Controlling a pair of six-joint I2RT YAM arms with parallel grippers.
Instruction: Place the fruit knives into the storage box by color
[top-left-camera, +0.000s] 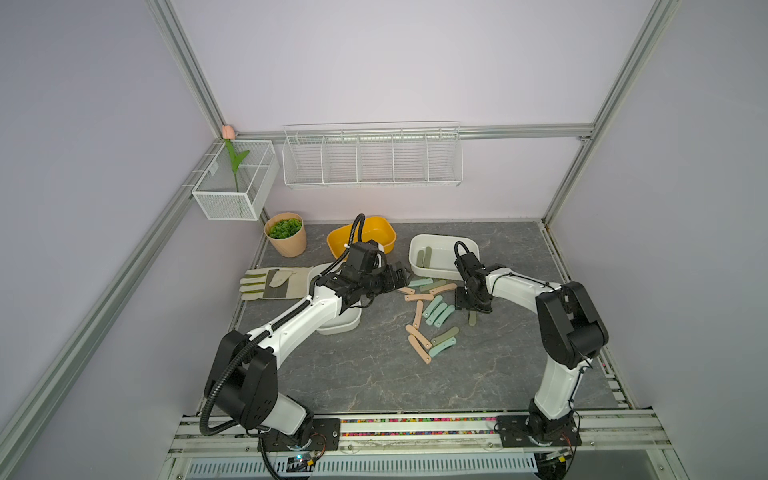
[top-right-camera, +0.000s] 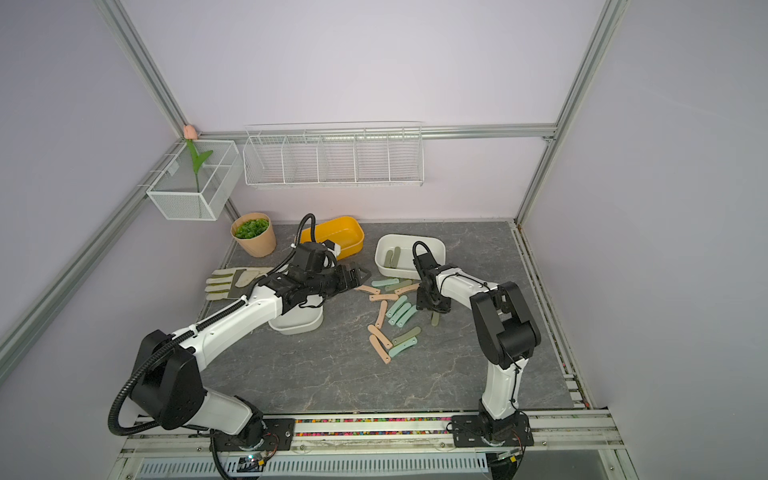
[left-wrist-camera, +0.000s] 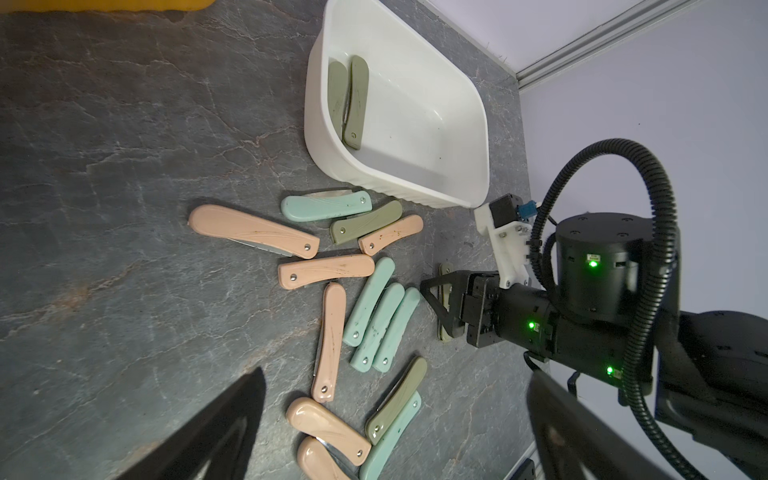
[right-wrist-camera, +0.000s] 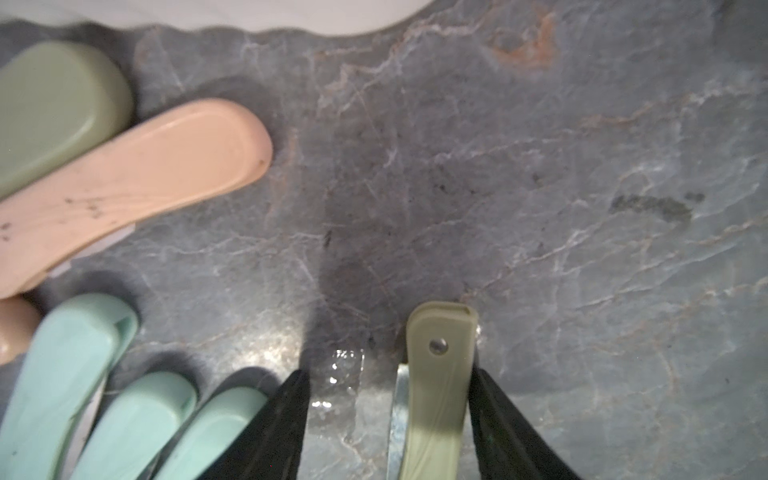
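In the right wrist view a green knife (right-wrist-camera: 438, 400) lies on the table between the fingers of my right gripper. The right finger is close against the handle, while a gap shows on the left side. Several more knives lie to the left, among them a pink knife (left-wrist-camera: 252, 229), a turquoise knife (left-wrist-camera: 326, 206) and another green knife (left-wrist-camera: 397, 398). The white box (left-wrist-camera: 400, 182) at the back holds two green knives (left-wrist-camera: 356, 100). Over the table's left half hangs my left gripper, open and empty.
A yellow bin (top-left-camera: 384, 232) stands at the back, behind the left arm. Another white box (top-left-camera: 340, 324) sits partly hidden under that arm. Gloves (top-left-camera: 276, 281) and a potted plant (top-left-camera: 285, 233) are at the far left. Bare table lies at the front.
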